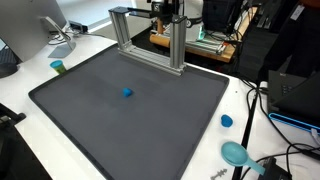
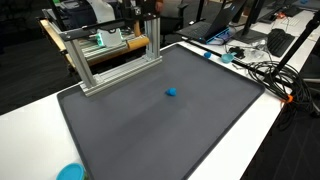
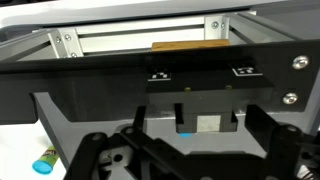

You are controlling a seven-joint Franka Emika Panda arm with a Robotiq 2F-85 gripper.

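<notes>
In the wrist view my gripper is open, its dark fingers well apart. Between them in that view shows a small black block with a pale face (image 3: 208, 124), below a black bar (image 3: 100, 88); contact with the fingers cannot be made out. A small blue object (image 1: 127, 92) lies on the grey board (image 1: 130, 125). The other exterior view shows the same blue object (image 2: 171, 92) well out from the metal frame (image 2: 125, 73). The arm is mostly cut off at the top of both exterior views.
A light brown piece (image 3: 190, 45) shows inside the frame. A green container (image 1: 58, 67) stands beyond the board's far left. Off the board's right side are a blue disc (image 1: 226, 121) and a turquoise round item (image 1: 236, 154). Most of the board is bare.
</notes>
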